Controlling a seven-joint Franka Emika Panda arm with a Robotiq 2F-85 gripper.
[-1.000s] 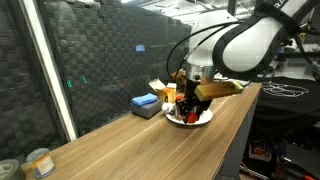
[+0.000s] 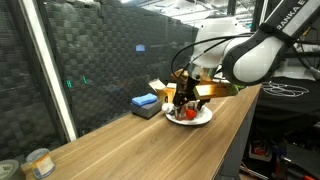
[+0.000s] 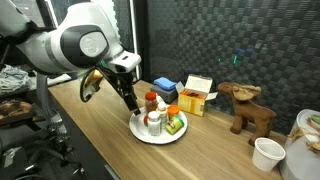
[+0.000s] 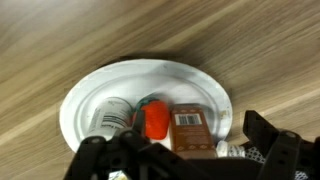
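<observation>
My gripper is open above the near part of a white plate (image 3: 181,137), its dark fingers spread apart. In the wrist view a red round item (image 4: 156,119) and a brown jar with a barcode label (image 4: 190,130) lie within the span between the fingers. Beside the red item is a pale, ribbed jar (image 4: 110,117). Exterior view 2 shows the brown jar with a red lid (image 3: 151,101), a white jar (image 3: 154,124) and a green item (image 3: 175,125) on the plate. Whether a finger touches anything cannot be told.
Behind the plate stand a yellow open box (image 3: 194,98) and a blue item (image 3: 164,84). A brown toy animal (image 3: 252,110) and a white cup (image 3: 267,153) are to the right. The wooden table (image 2: 110,150) has cans standing on it on the left in exterior view 1.
Over the last second my hand has shifted slightly over the plate, and its fingers now cover different parts of the items. The items appear to stay on the plate.
</observation>
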